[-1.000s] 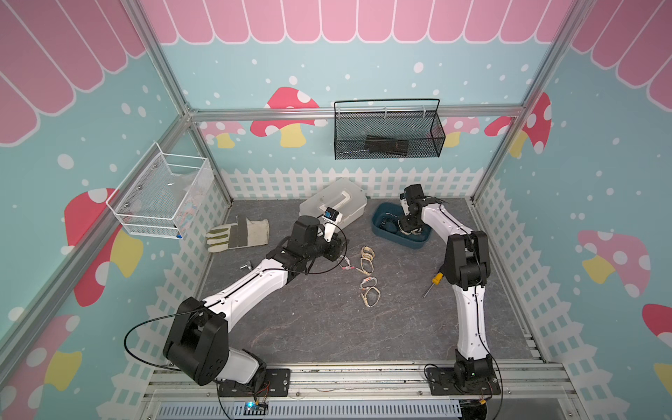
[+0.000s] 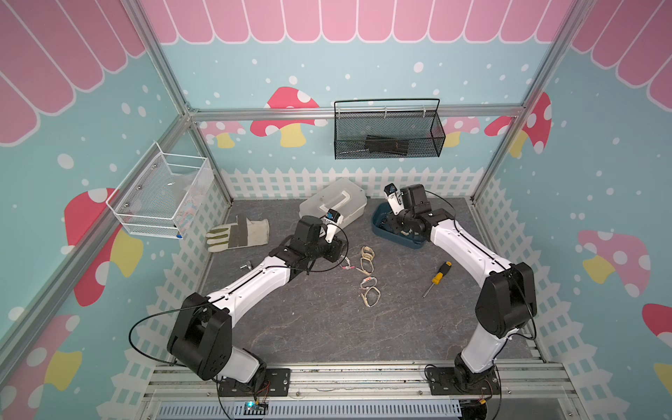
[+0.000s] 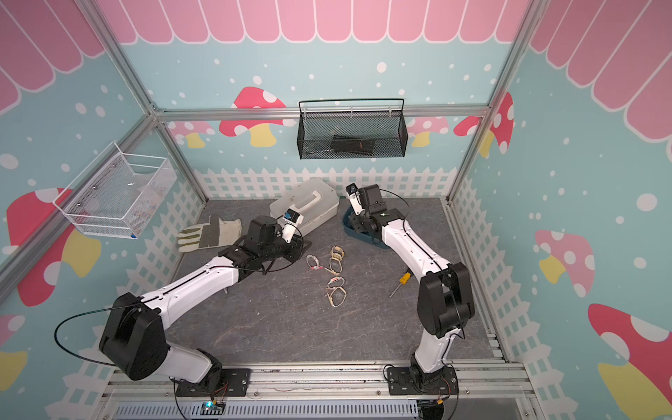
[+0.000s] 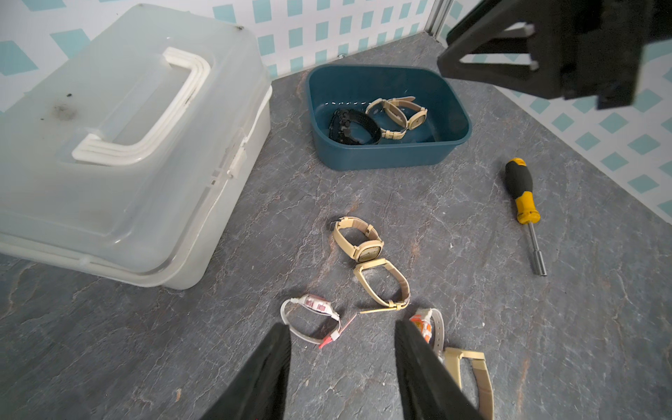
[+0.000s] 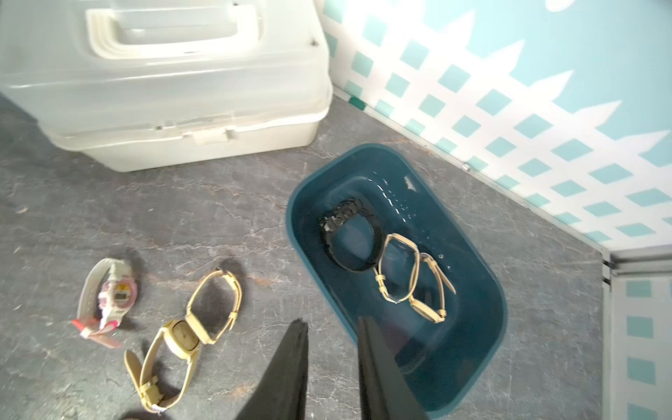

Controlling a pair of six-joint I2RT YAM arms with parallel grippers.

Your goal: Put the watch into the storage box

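A teal open box [image 4: 388, 157] at the back right holds a black watch [image 5: 350, 248] and cream watches [image 5: 427, 308]. On the table lie more cream watches [image 4: 367, 248], a pink-and-white watch [image 5: 115, 294] and, nearer the front, further strapped watches [image 2: 369, 294]. My right gripper hangs over the box's near left rim, its fingers part open with nothing seen between them. My left gripper is open above the table, left of the loose watches, nothing between its fingers.
A translucent lidded case [image 5: 189, 147] stands left of the teal box. A screwdriver [image 2: 437, 278] lies on the right, a glove [image 2: 236, 234] on the left. Wire baskets [image 2: 388, 150] hang on the walls. The front middle of the table is fairly clear.
My right arm has swung up and left from inside the teal box to above its left part. My left arm has barely moved.
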